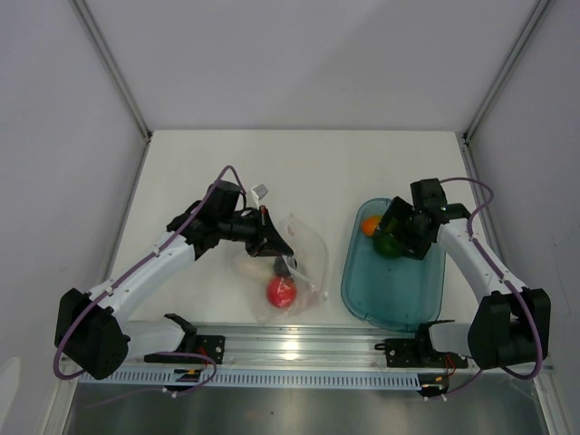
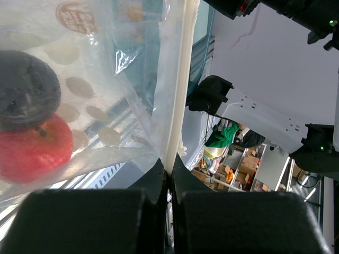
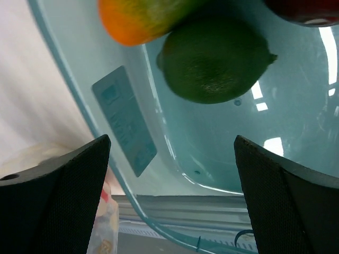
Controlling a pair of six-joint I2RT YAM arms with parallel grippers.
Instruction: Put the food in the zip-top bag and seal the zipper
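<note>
The clear zip bag [image 1: 308, 263] holds a red apple [image 1: 281, 292] [image 2: 34, 145], a dark round item [image 2: 26, 84] and something pale. My left gripper [image 1: 283, 248] is shut on the bag's zipper edge [image 2: 180, 90]. My right gripper [image 1: 405, 231] stands open over the teal tray [image 1: 394, 294]. In it lie a lime [image 3: 212, 61], an orange item [image 3: 124, 21] and a dark red item [image 3: 302, 9], below the open fingers.
The tray stands right of the bag on the white table [image 1: 208, 154], whose back half is clear. A metal rail runs along the front edge.
</note>
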